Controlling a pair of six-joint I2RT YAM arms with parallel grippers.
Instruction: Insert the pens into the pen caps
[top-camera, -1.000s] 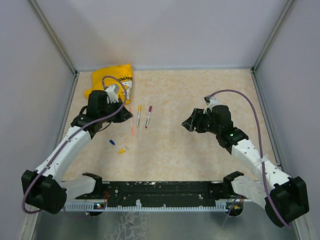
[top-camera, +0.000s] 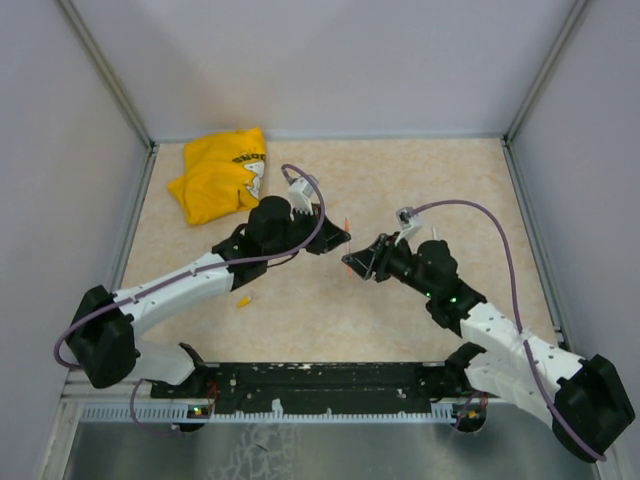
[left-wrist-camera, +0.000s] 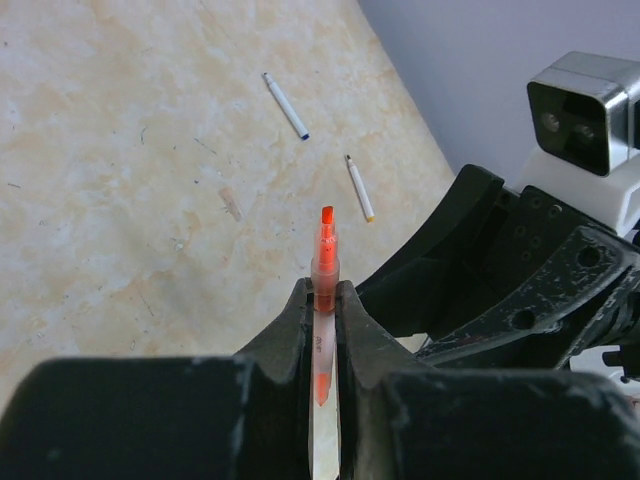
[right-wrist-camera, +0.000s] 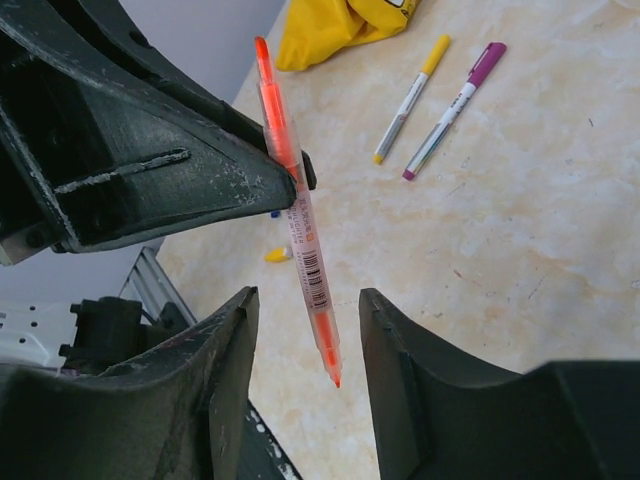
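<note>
A clear pen with an orange cap (left-wrist-camera: 324, 260) stands upright, held by my left gripper (top-camera: 340, 236) at table centre, shut on it. My right gripper (top-camera: 354, 262) faces it with fingers apart; in the right wrist view the pen's lower orange tip hangs between those fingertips, apparently touching neither. A yellow pen (right-wrist-camera: 410, 100) and a purple pen (right-wrist-camera: 455, 110) lie on the table beyond. A small yellow piece (top-camera: 243, 301) lies front left. In the left wrist view two white pens, blue-tipped (left-wrist-camera: 286, 106) and yellow-tipped (left-wrist-camera: 359, 188), lie in the upper middle.
A yellow cloth bag (top-camera: 210, 170) lies at the back left. Walls enclose the pale table (top-camera: 420, 160), whose back middle is clear. A dark slotted strip (top-camera: 330, 380) runs along the front edge.
My left gripper has carried the pen rightward to the centre, and my right gripper has moved left to meet it, bringing its fingertips around the pen's lower end.
</note>
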